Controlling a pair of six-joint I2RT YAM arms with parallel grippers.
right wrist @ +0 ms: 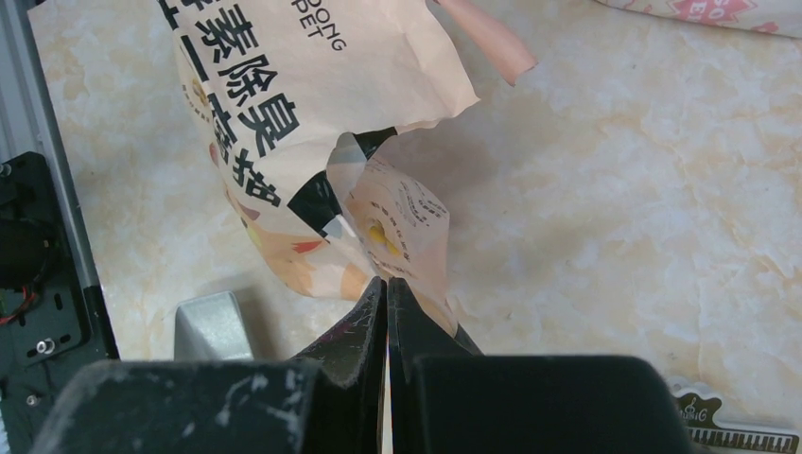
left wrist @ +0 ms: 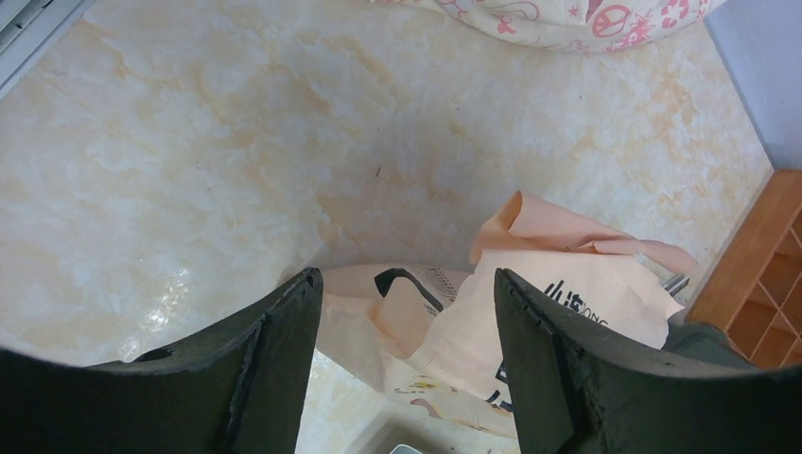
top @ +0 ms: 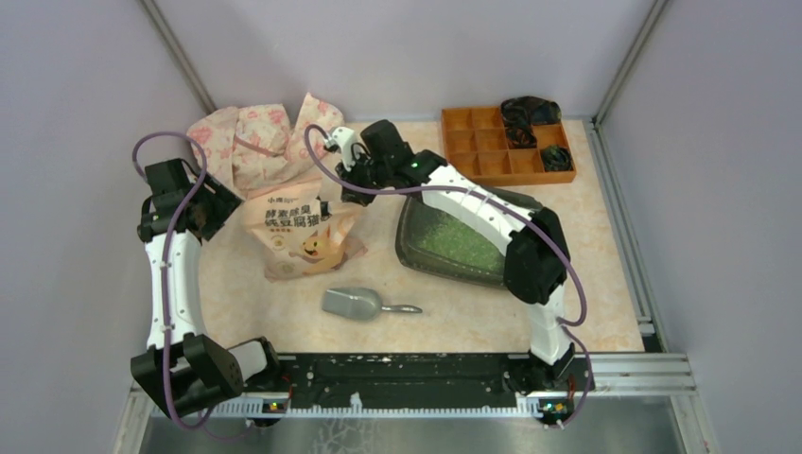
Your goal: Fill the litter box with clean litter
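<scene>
A cream litter bag (top: 303,246) with cat print stands left of centre, its top crumpled. My left gripper is open to the bag's left, nothing between its fingers. My right gripper is shut at the bag's right edge (right wrist: 416,236); whether any paper is pinched in it is unclear. The green litter box (top: 454,244) sits right of centre, partly under the right arm. A metal scoop (top: 352,304) lies in front of the bag.
Floral fabric (top: 260,142) is heaped behind the bag. A wooden compartment tray (top: 473,142) with dark bundles stands at the back right. Bare table shows at the front and far right.
</scene>
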